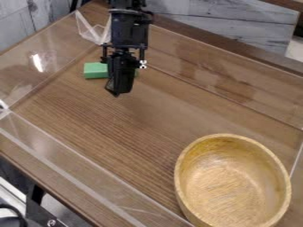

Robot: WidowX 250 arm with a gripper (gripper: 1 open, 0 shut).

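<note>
My black gripper (119,82) hangs over the upper left part of the wooden table (142,142), shut, with nothing visible between its fingers. Just behind it and to its left lies a green block (96,70), partly hidden by the gripper.
A round light wooden bowl (232,182) fills the lower right corner. A clear plastic item (92,28) sits at the back left. A marbled board stands behind the table. The middle of the table is clear.
</note>
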